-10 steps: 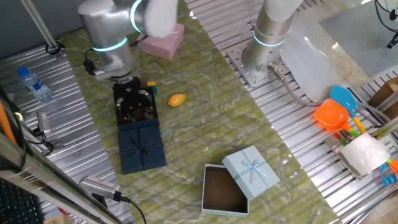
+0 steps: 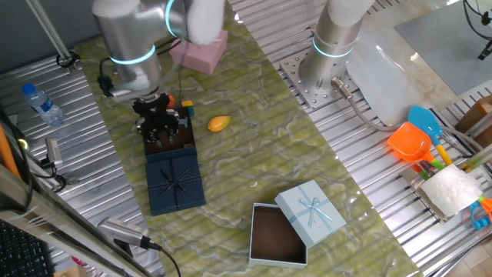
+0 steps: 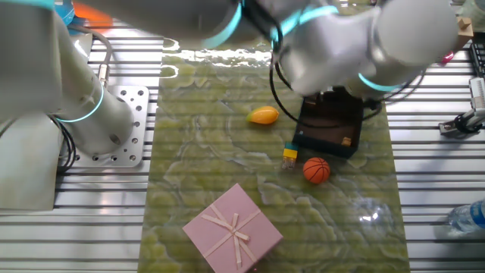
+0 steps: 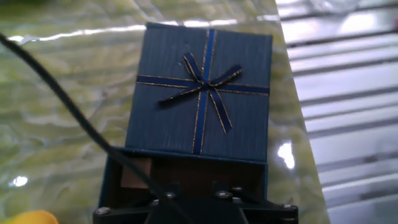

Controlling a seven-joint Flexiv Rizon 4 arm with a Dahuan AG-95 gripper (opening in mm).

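Note:
My gripper [image 2: 159, 141] hangs over the open dark blue box [image 2: 192, 141], its black fingers apart and nothing visible between them. In the wrist view, the gripper's dark parts cover the near part of the box at the bottom edge. A small brown block [image 3: 346, 142] lies inside the box. The dark blue lid with a ribbon bow [image 4: 168, 121] rests against the box's far side. Outside the box are an orange-yellow fruit-like toy [image 3: 263, 114], a small basketball [image 3: 316, 171] and a yellow-and-teal piece [image 3: 289, 155].
A pink gift box [image 3: 233, 231] stands at one end of the green mat. Toward the other end sits an open light blue box [image 2: 278, 235] with its lid [image 2: 311, 213] leaning on it. A water bottle [image 2: 43, 105] lies beside the mat. The mat's middle is clear.
Over the last second my gripper has shifted slightly left in exterior view 1, staying over the dark blue box. The arm swung slightly left. The boxes and toys have not visibly moved.

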